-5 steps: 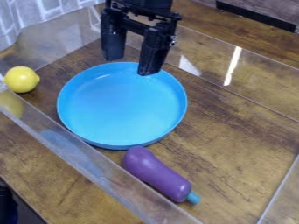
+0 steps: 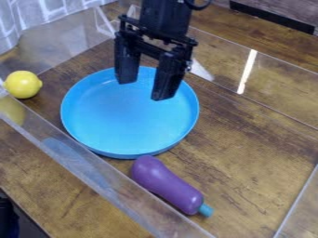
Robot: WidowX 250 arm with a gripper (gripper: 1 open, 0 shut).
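Note:
The black gripper hangs over the back of a blue plate, its two fingers spread wide and nothing between them. A purple eggplant toy with a teal tip lies in front of the plate, to the right. A yellow ball-like object, perhaps a lemon, sits at the left, behind and beside the plate.
A wooden surface is clear to the right of the plate. A transparent strip or wall runs diagonally along the lower left, past the plate.
The gripper has moved slightly down in the picture, further over the plate. The plate, eggplant and yellow object have not moved.

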